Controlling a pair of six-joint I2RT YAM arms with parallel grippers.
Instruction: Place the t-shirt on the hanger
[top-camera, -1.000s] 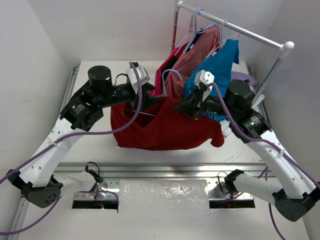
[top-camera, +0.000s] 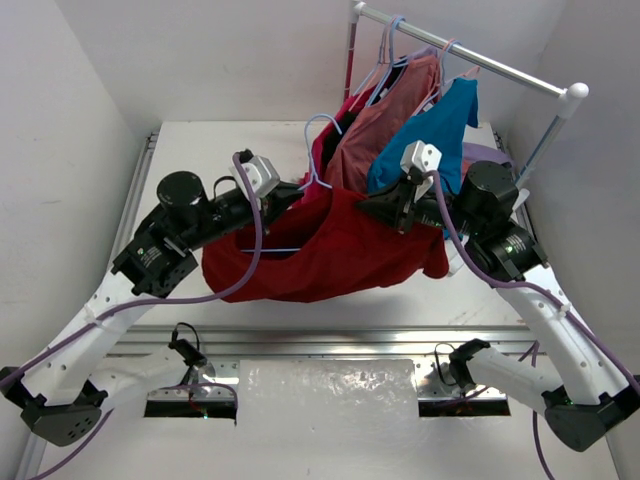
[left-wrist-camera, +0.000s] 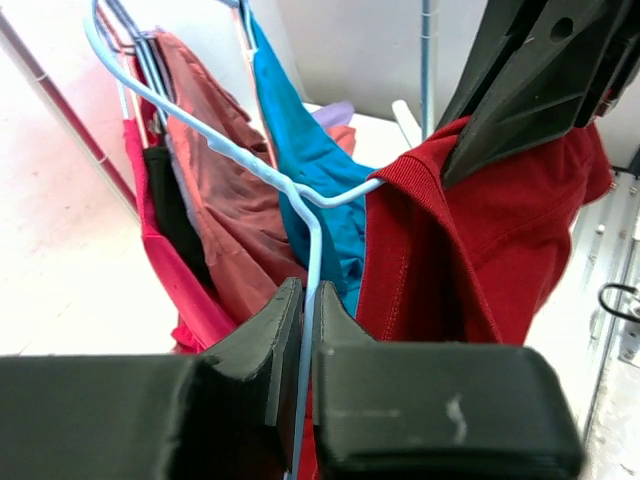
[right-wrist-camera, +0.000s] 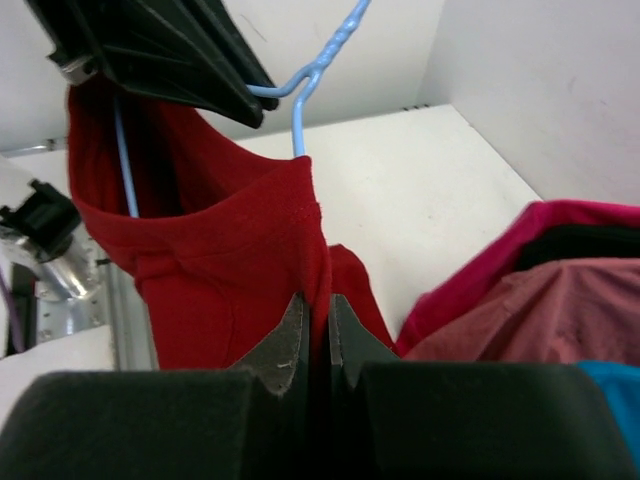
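A red t-shirt (top-camera: 340, 255) hangs bunched between my two arms. The light blue hanger (top-camera: 311, 150) has its hook up, and my left gripper (top-camera: 297, 190) is shut on one sloping arm of its wire near the neck. In the left wrist view, the hanger's other arm (left-wrist-camera: 345, 195) runs in under the shirt's ribbed neckline (left-wrist-camera: 420, 190). My right gripper (top-camera: 364, 204) is shut on the shirt's edge beside the neck; the red cloth (right-wrist-camera: 310, 240) enters between its fingers. The hanger's lower bar (top-camera: 270, 250) shows inside the shirt's opening at left.
Behind stands a rack with a white rail (top-camera: 480, 60), carrying pink, dusty-rose (top-camera: 375, 130) and blue (top-camera: 430, 125) garments on hangers. These lie close behind both grippers. White table (top-camera: 210, 145) is clear at the back left.
My left gripper has shifted left, carrying the hanger; its hook has moved left. The shirt's left part has shifted left too. The right arm has barely moved.
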